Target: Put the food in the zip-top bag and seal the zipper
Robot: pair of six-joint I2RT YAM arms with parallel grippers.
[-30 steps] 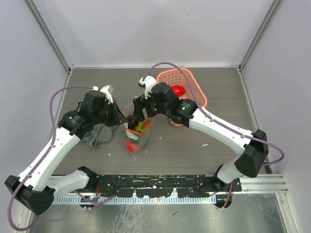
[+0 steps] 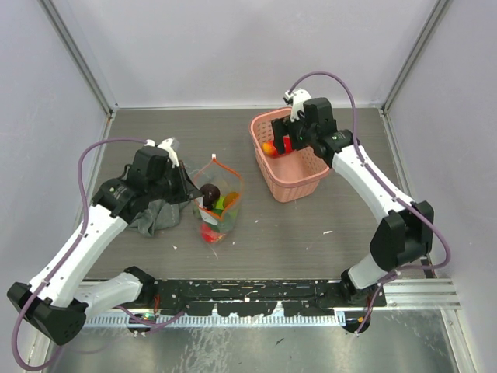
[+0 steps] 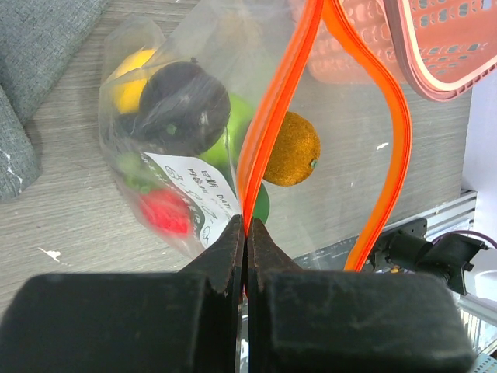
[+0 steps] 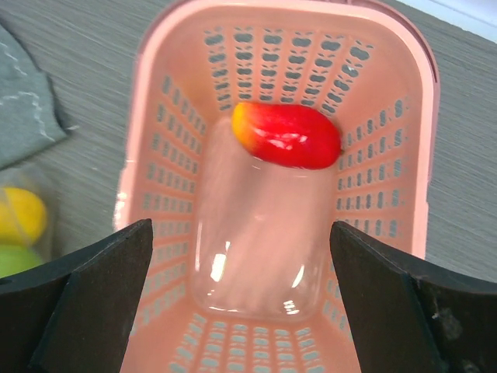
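Observation:
A clear zip top bag with an orange zipper rim (image 3: 390, 159) stands open on the table. My left gripper is shut on one side of that rim. Inside the bag are a dark round item (image 3: 184, 109), a brown-orange round item (image 3: 293, 150), and green, yellow and red pieces. In the pink basket (image 4: 260, 225) lies a single red and yellow food piece (image 4: 286, 134), at the far end. Over the basket my right gripper is open, its fingers (image 4: 97, 291) wide apart and short of that piece.
A grey cloth (image 2: 158, 217) lies left of the bag, partly under the left arm. The pink basket's perforated walls rise around the food piece. Bare table lies in front of the basket and bag.
My right gripper has moved from above the bag, back and to the right, to over the basket. The left arm has stayed still, holding the bag's rim.

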